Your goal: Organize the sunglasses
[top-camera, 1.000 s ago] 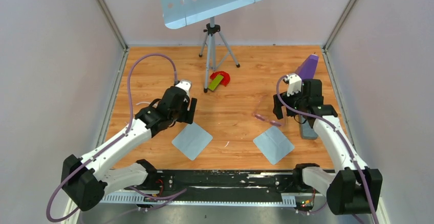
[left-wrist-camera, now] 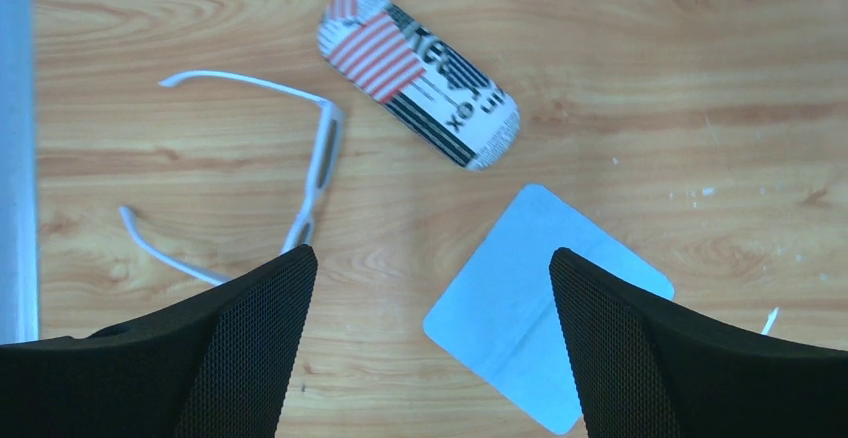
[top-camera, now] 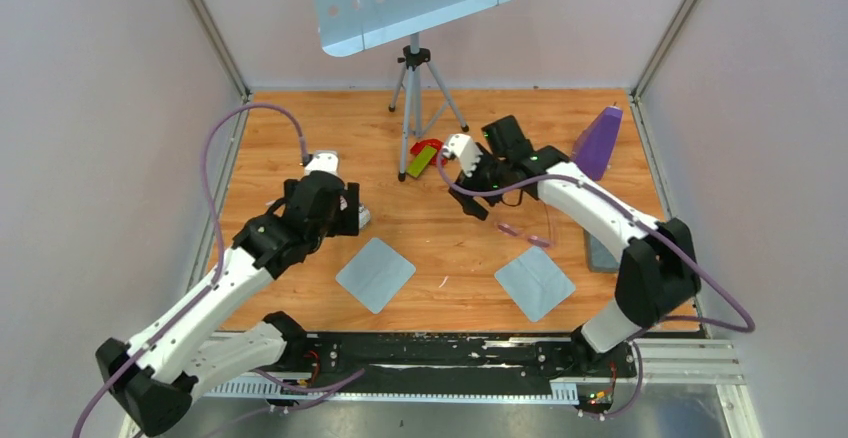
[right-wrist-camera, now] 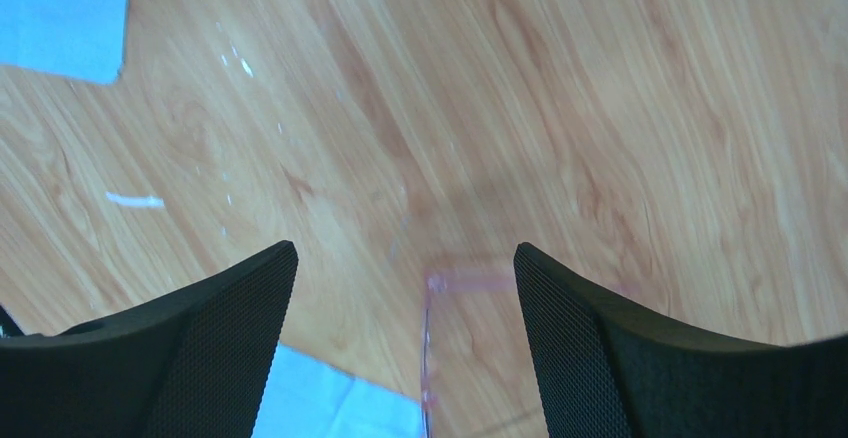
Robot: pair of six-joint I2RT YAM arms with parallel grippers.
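White sunglasses point(left-wrist-camera: 318, 163) with both temples unfolded lie on the wooden table, left of centre and just above the left finger of my left gripper in the left wrist view. That gripper hangs over the table, open and empty; from the top it hides most of these glasses. A pink pair of sunglasses point(top-camera: 525, 235) rests on the right half of the table, temples spread, blurred in the right wrist view. My right gripper, also open and empty, is above the table to the left of and behind the pink pair.
Two light blue cloths point(top-camera: 376, 275) lie flat near the front edge. A striped case with lettering point(left-wrist-camera: 420, 78) is beside the white glasses. Behind stand a tripod point(top-camera: 413, 98), a green block point(top-camera: 422, 162) on a red item, and a purple case point(top-camera: 597, 143). A grey case point(top-camera: 600, 254) lies far right.
My right gripper has swung left across the table, past the pink sunglasses. The left one has shifted left, over the white glasses. Nothing on the table has visibly moved.
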